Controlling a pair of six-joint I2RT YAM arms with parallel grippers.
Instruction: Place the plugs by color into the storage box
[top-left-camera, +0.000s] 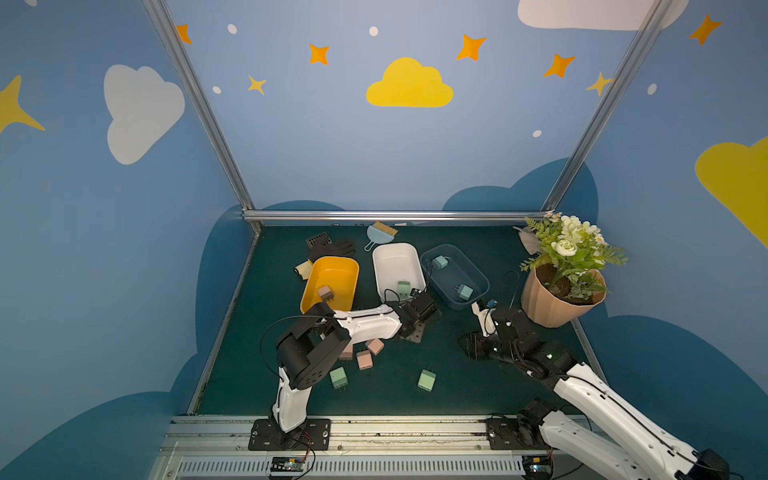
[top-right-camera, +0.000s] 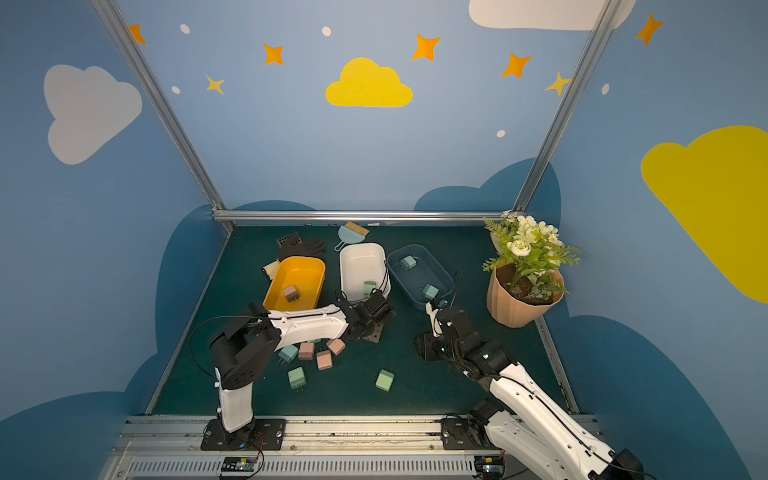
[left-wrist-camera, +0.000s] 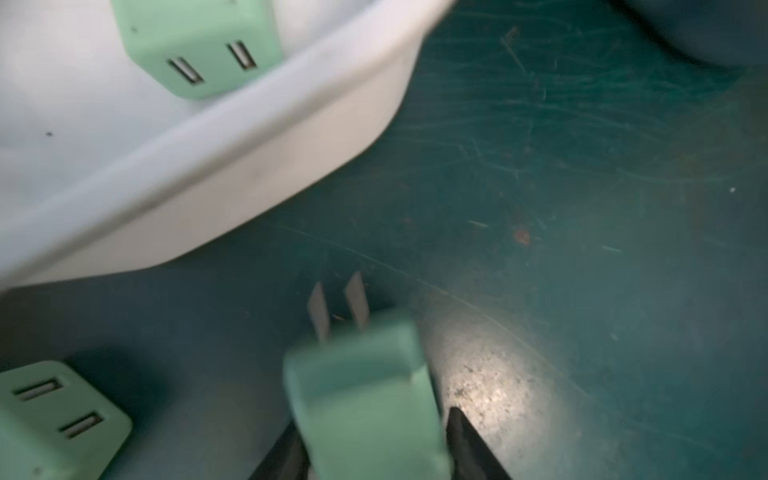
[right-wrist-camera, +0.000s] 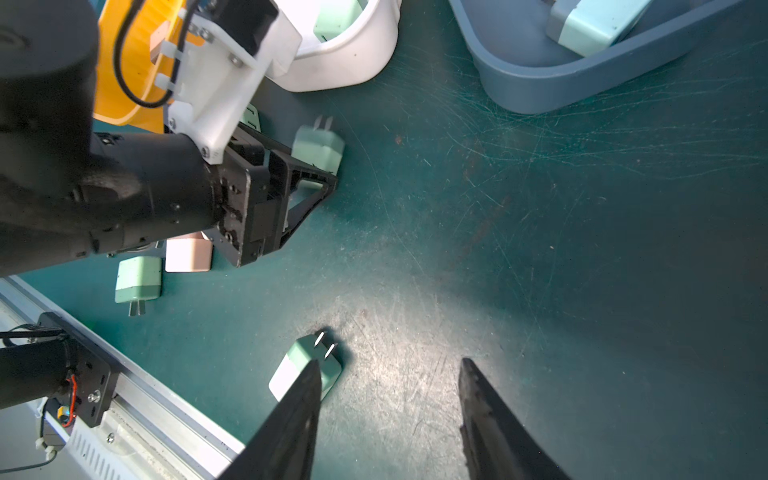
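A green plug (left-wrist-camera: 364, 400) sits between the fingers of my left gripper, its prongs pointing forward, just outside the white box (left-wrist-camera: 352, 132). Both fingers stand close at its sides; whether they grip it cannot be told, as the plug is blurred. My right gripper is open and empty over the table. Another green plug (left-wrist-camera: 192, 40) lies in the white box. The blue box (top-left-camera: 453, 281) has two teal plugs, and the yellow box (top-left-camera: 340, 276) has a pink plug (top-left-camera: 325, 293). A green plug (left-wrist-camera: 56, 420) also lies left of the left gripper.
On the table lie two green plugs, one nearer the left (top-right-camera: 297, 378) and one central (top-right-camera: 385, 380), besides a teal plug (top-right-camera: 288, 352) and several pink plugs (top-right-camera: 324, 360). A flowerpot (top-left-camera: 561, 296) stands at right. Right of centre, the front table is clear.
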